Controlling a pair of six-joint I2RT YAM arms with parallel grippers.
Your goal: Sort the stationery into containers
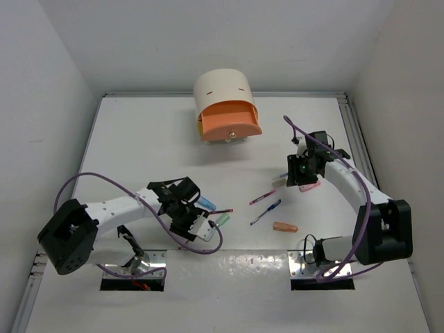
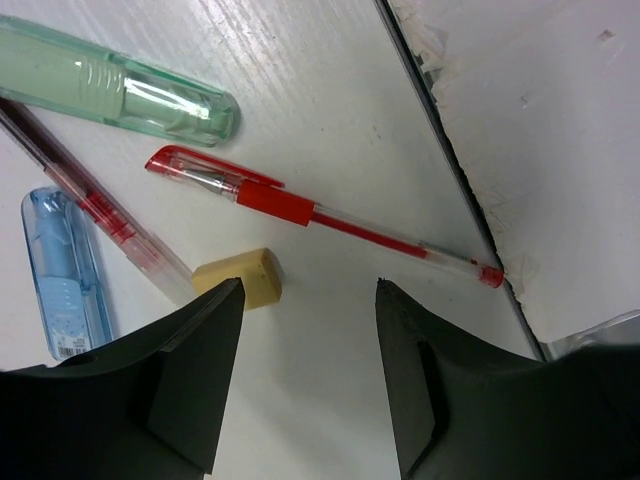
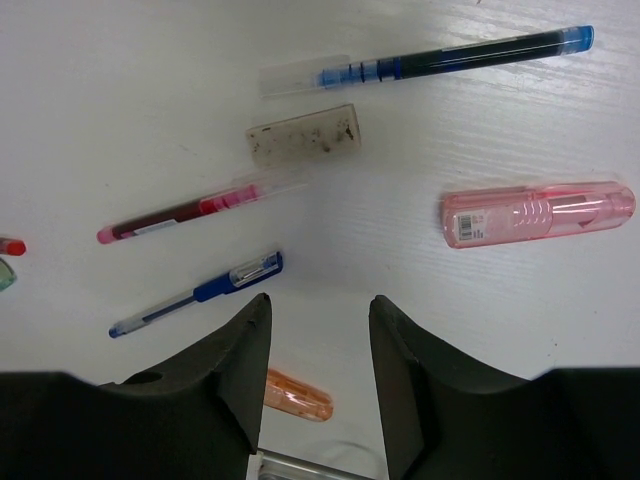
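My left gripper hangs open over the lower left pens in the left wrist view: a red gel pen (image 2: 275, 203), a small tan block (image 2: 240, 280), a red-and-clear pen (image 2: 110, 220), a green highlighter (image 2: 130, 95) and a blue one (image 2: 62, 265). My right gripper is open above a blue gel pen (image 3: 210, 290), a pink pen (image 3: 180, 213), a pale eraser (image 3: 300, 138), a blue-black pen (image 3: 470, 55), a pink highlighter (image 3: 530, 213) and an orange one (image 3: 297, 397). The cream container (image 1: 223, 87) with its salmon drawer (image 1: 231, 128) stands at the back centre.
The back left of the white table (image 1: 139, 135) is bare, as is the back right. The near table edge runs just beside the red gel pen. Side walls and rails border the workspace.
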